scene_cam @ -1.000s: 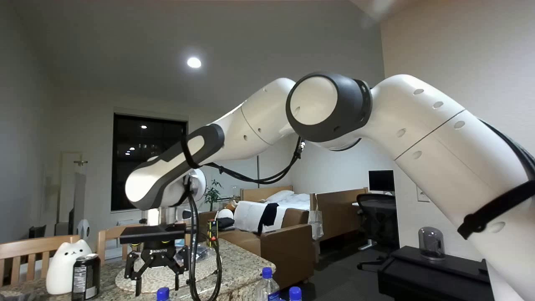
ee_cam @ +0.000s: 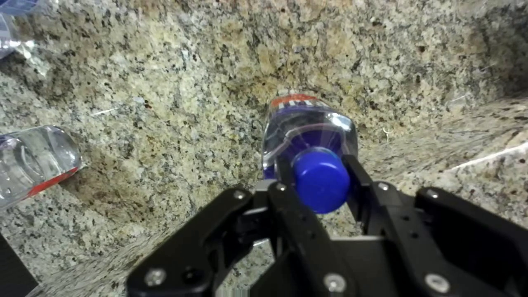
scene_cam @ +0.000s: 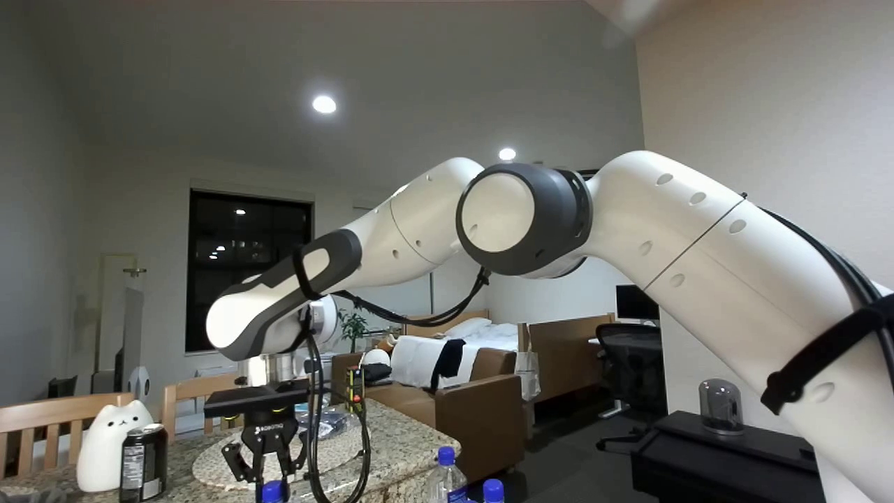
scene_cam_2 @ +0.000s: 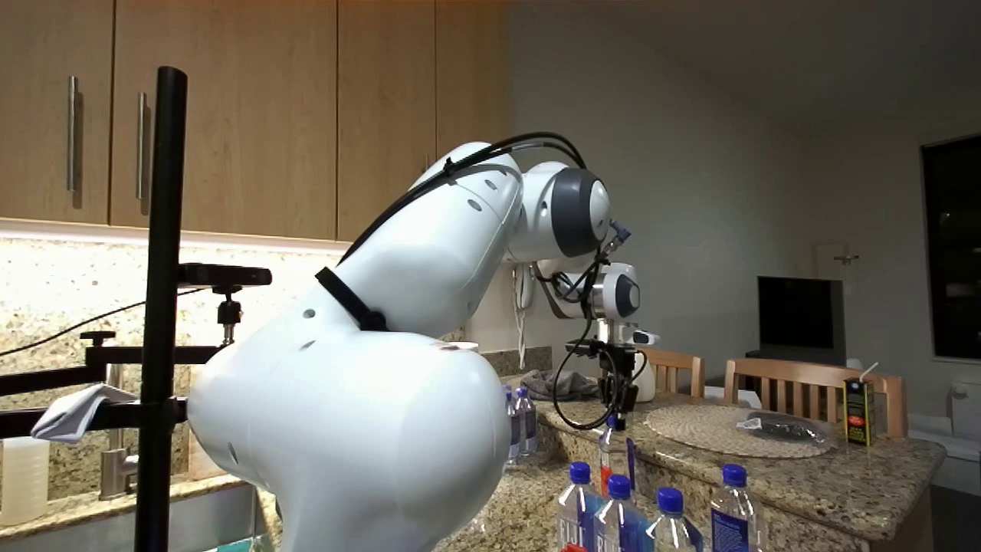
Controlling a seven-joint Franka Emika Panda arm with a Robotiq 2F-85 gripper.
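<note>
In the wrist view, a clear bottle with a blue cap (ee_cam: 321, 181) stands upright on the granite counter. My gripper is shut on it, one black finger (ee_cam: 285, 180) on either side of the cap and neck. From exterior view 1, the gripper (scene_cam: 272, 486) points straight down at this bottle's cap (scene_cam: 273, 492), whose body falls below the picture. Exterior view 2 gives the same bottle (scene_cam_2: 614, 452) under the gripper, beside the raised counter, with its lower part hidden behind other bottles.
Several blue-capped bottles (scene_cam_2: 618, 515) stand in the foreground. Another bottle (ee_cam: 37, 161) is left of mine in the wrist view. On the raised counter are a white cat figure (scene_cam: 112, 444), a black can (scene_cam: 143, 462), a round woven mat (scene_cam_2: 699, 434) and a drink carton (scene_cam_2: 857, 411).
The arm has come down and the gripper has turned somewhat. Its fingers, spread above the blue cap a second ago, have closed around it.
</note>
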